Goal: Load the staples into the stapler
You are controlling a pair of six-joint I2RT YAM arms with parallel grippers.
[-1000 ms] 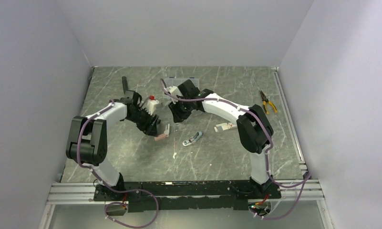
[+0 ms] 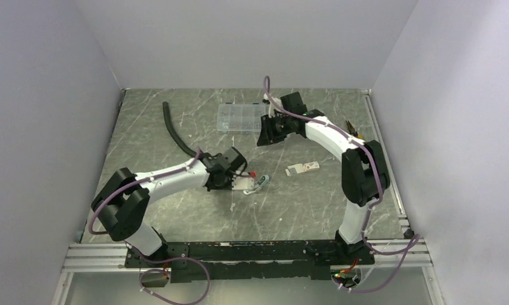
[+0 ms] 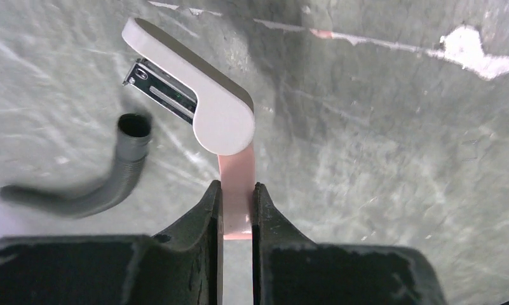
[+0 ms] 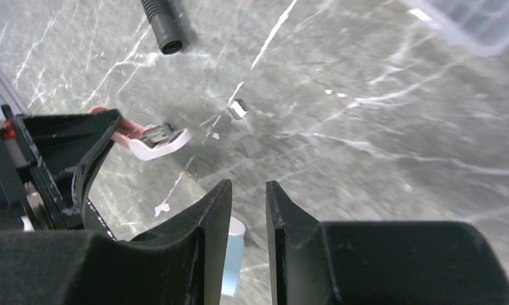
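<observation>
In the left wrist view the stapler, with its white top [image 3: 223, 124], pink body [image 3: 237, 197] and black staple channel [image 3: 162, 92], has its channel exposed. My left gripper is shut on the pink part, above the table. The right wrist view also shows the stapler [image 4: 156, 141] at left, partly covered by the left gripper. A small metallic piece [image 4: 237, 109], looking like a staple strip, lies on the table ahead of my right gripper. The right fingers stand apart with the blue-and-white tool on the table showing between them.
A blue-and-white cutter-like tool [image 2: 258, 184] lies close by the stapler. Behind stands a clear compartment box [image 2: 239, 118], partly blocked by the right arm. A small white box [image 2: 302, 168] lies to the right, a black tube [image 2: 172, 130] back left. The front right is clear.
My left gripper has carried the stapler right, close to the cutter-like tool. The right arm moved right and back, away from the middle.
</observation>
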